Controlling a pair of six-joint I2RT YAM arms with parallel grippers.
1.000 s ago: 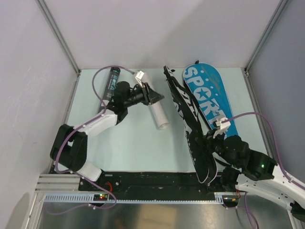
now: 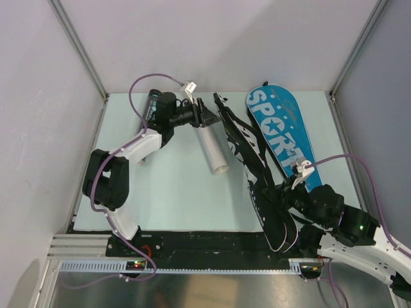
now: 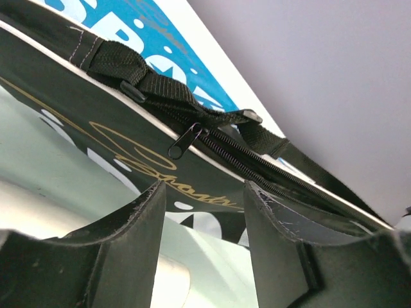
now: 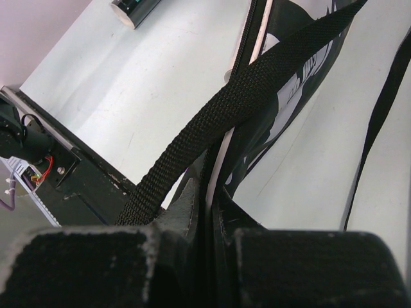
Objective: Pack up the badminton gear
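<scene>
A long black racket bag (image 2: 260, 170) runs from the back middle of the table to its front edge. My right gripper (image 2: 287, 190) is shut on the bag's edge near its front end; in the right wrist view the black fabric (image 4: 215, 173) with its pale piping runs down between the fingers. My left gripper (image 2: 209, 117) stands open, just left of the bag's far end. In the left wrist view, the zipper pull (image 3: 186, 141) and strap (image 3: 154, 83) of the bag lie beyond the open fingertips, apart from them.
A blue bag (image 2: 279, 125) marked SPORT lies at the right. One white tube (image 2: 213, 151) rests left of the black bag, and a dark tube (image 2: 151, 106) is partly behind the left arm. The table's left front is clear.
The left gripper has moved toward the back and slightly left. The black bag's far end has shifted a little left, while the right gripper has hardly moved.
</scene>
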